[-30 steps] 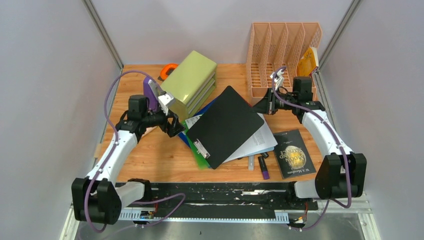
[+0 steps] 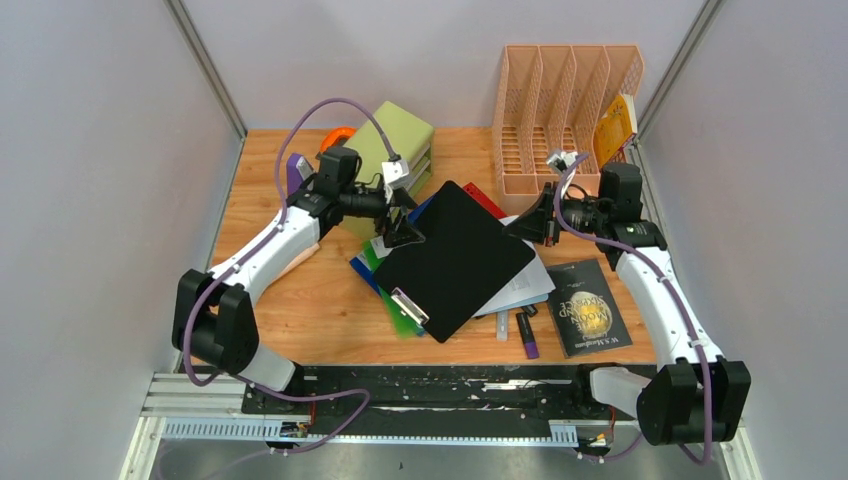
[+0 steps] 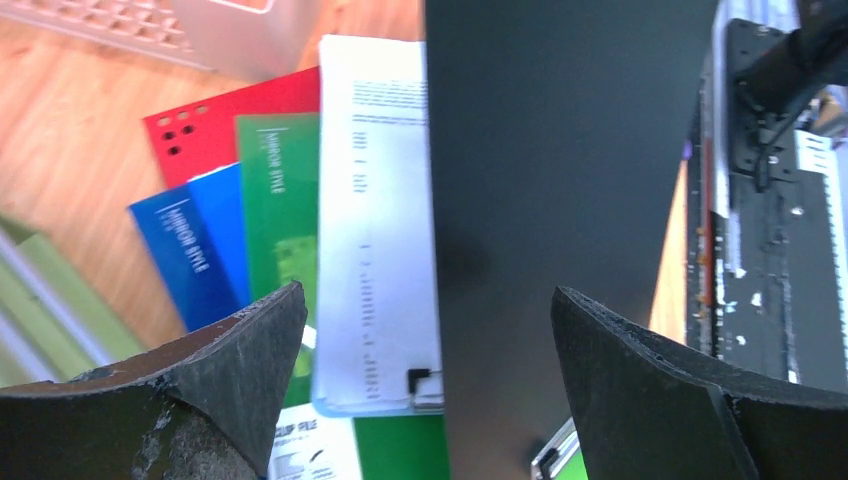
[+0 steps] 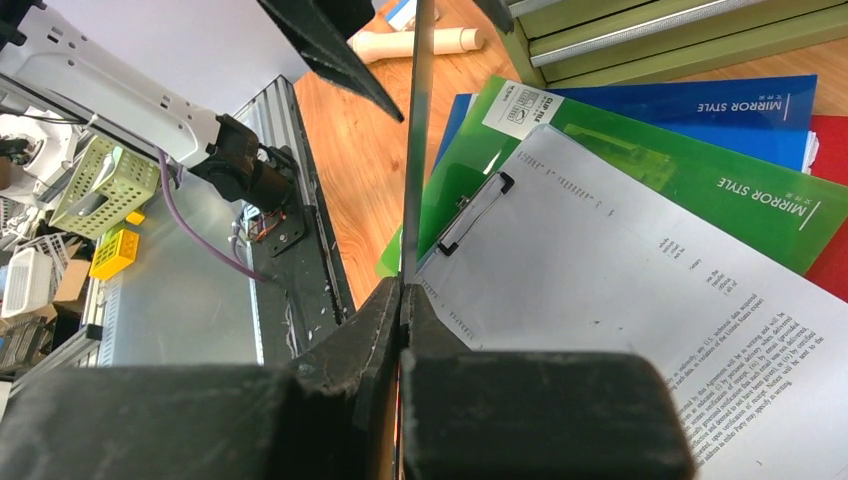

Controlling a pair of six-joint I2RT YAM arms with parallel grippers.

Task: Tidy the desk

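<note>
A black clipboard point(image 2: 452, 262) is tilted over a pile of papers and folders. My right gripper is shut on its edge, seen as a thin dark strip in the right wrist view. My left gripper is open over the pile, near the clipboard's left side. Beneath lie clipped papers point(image 4: 600, 270), a green folder point(image 4: 690, 190), a blue folder point(image 4: 700, 110) and a red folder point(image 3: 215, 110).
A green drawer unit point(image 2: 385, 150) stands at the back left and a pink file rack point(image 2: 540, 110) at the back right. A dark book point(image 2: 588, 310) and markers point(image 2: 525, 335) lie front right. The front left is mostly clear.
My left gripper has moved right and inward over the clipboard's left part. My right arm has shifted slightly to the right, and the clipboard has moved only slightly.
</note>
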